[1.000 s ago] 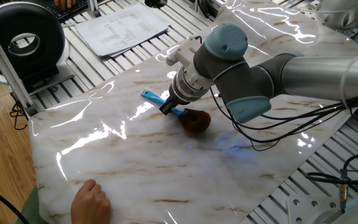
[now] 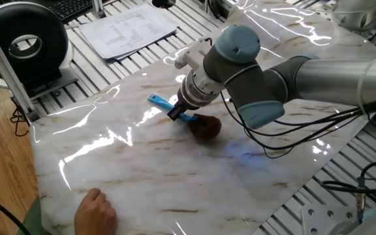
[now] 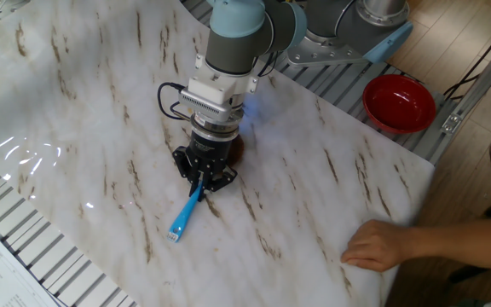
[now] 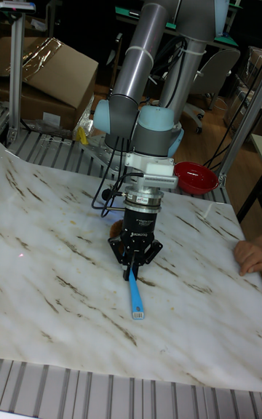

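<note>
A brush with a blue handle (image 2: 162, 102) and a brown bristle head (image 2: 205, 128) is at the middle of the marbled table. My gripper (image 3: 199, 189) points down over it, its fingers brought together on the handle, between the free end and the bristles. In the third exterior view the blue handle (image 4: 135, 299) sticks out toward the front from between the fingertips, while the gripper hides most of the bristles. Whether the brush rests fully on the table or is slightly raised, I cannot tell.
A red bowl (image 3: 399, 103) stands by the table edge near the robot's base. A person's hand (image 2: 96, 213) rests on the table's side. Papers (image 2: 128, 32) lie beyond another edge. Much of the marbled surface (image 3: 75, 102) around the brush is clear.
The arm, gripper and brush have not visibly moved. A hand at the keyboard along the top edge has gone out of view.
</note>
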